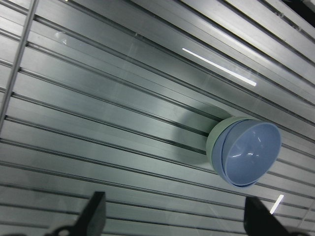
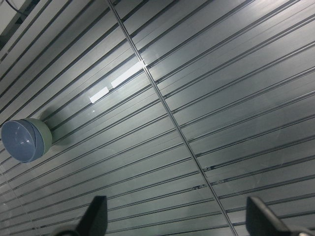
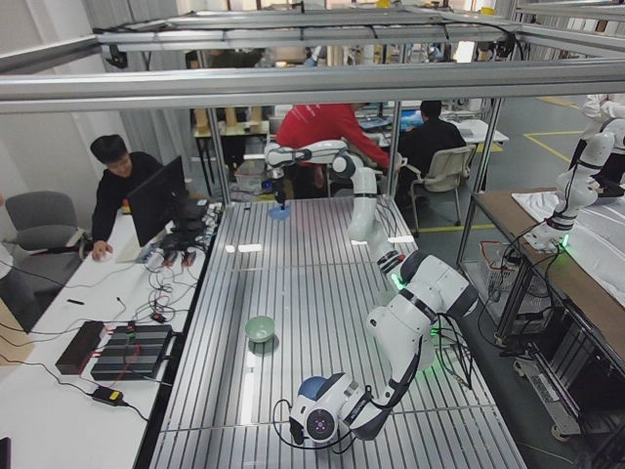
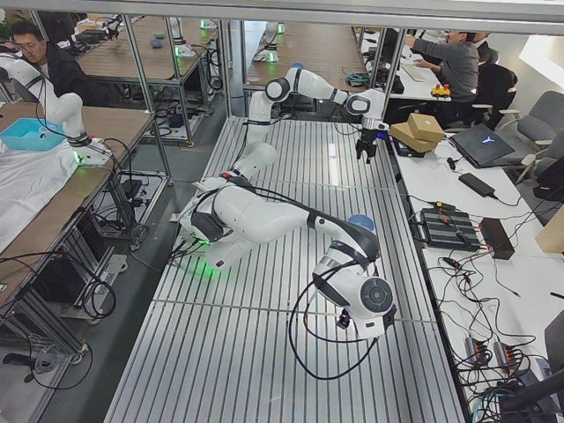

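Note:
In the camera left view a green bowl (image 3: 259, 327) sits mid-table, a blue bowl (image 3: 278, 213) lies under the far arm's gripper, and another blue shape (image 3: 312, 386) is partly behind the near arm. The camera right view shows a blue bowl (image 4: 361, 222) behind the near arm. Blue bowls nested in a green one appear right of centre in the left wrist view (image 1: 248, 155) and at left in the right wrist view (image 2: 19, 140). My left gripper and right gripper have blurred fingers wide apart, nothing visible between them.
The slatted metal table (image 3: 225, 371) has bare room around the bowls. A desk (image 3: 49, 410) with monitor, boxes and cables runs alongside. Frame posts stand at the corners, cables loop from the arms, and people are near the far end.

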